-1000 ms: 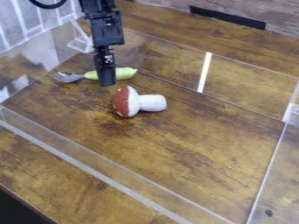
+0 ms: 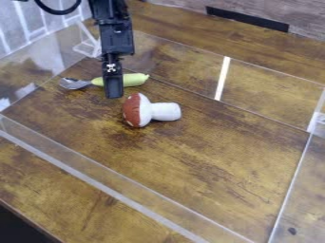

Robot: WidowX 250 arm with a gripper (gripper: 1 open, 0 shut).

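My black gripper (image 2: 113, 89) hangs low over the back left of the wooden surface, pointing down, apparently shut, with nothing visible held in it. Just behind its fingers lies a pale green object (image 2: 133, 79), elongated, and to its left a small silver utensil head (image 2: 74, 84), perhaps a spoon; the gripper partly hides the middle between them. In front and right of the gripper, a red-and-white mushroom-like toy (image 2: 152, 112) lies on its side.
Clear plastic walls border the wooden table (image 2: 191, 171) on the left, front and right. The right and front of the enclosed area are clear. A white strip (image 2: 223, 78) stands out near the back wall.
The gripper has shifted very slightly downward in the view. The objects on the table look unmoved.
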